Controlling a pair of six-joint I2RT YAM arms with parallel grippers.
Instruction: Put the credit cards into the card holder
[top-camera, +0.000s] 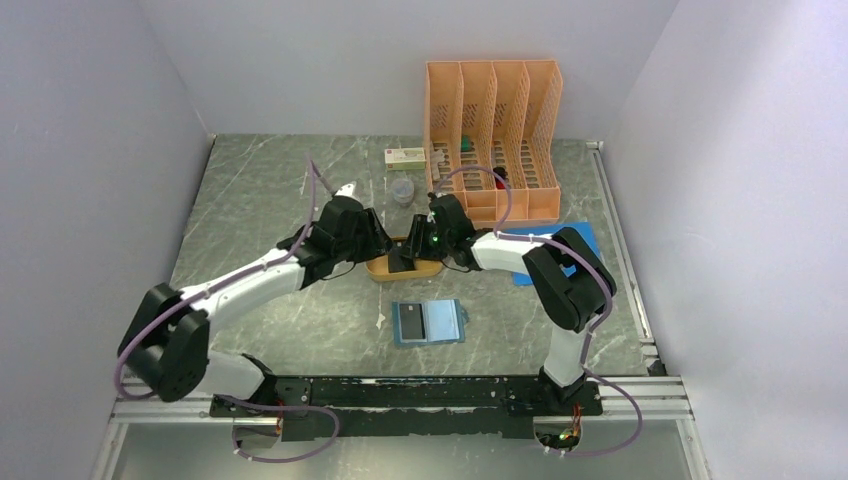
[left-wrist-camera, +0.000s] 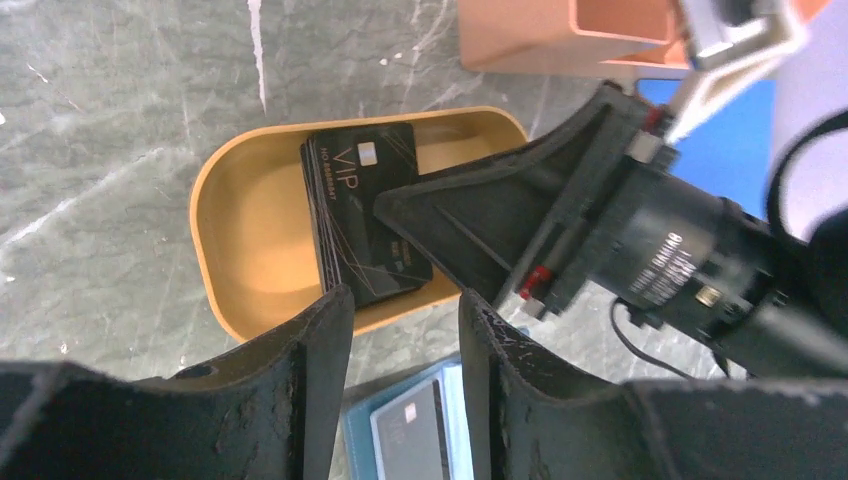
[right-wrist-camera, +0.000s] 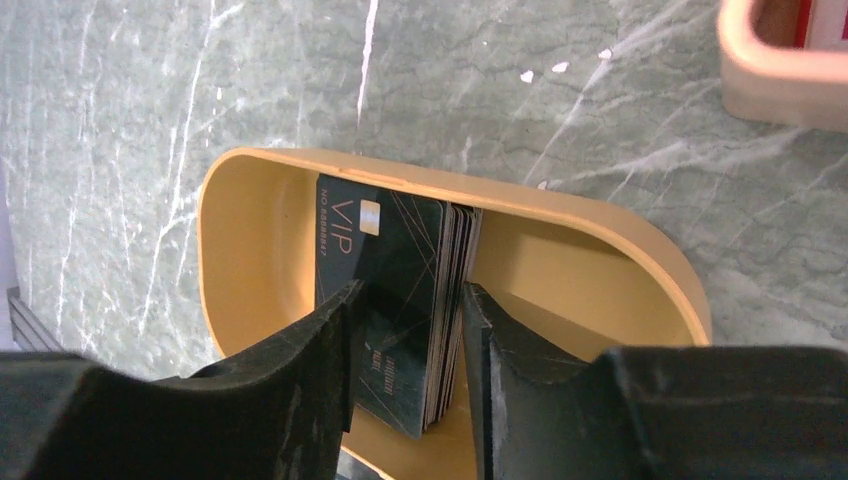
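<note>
A stack of black VIP cards lies in a small orange tray. In the right wrist view my right gripper is partly open, one finger over the top card and the other beside the stack's edge; I cannot tell if they touch. My left gripper stands open and empty at the tray's left side, facing the right one. In front of the tray, the blue card holder lies spread open with a black card on its left half. The right fingers hide part of the stack in the left wrist view.
Behind the tray stand a clear round container, a small box and a tall orange rack. A blue sheet lies at right, partly under the right arm. The left rear table is clear.
</note>
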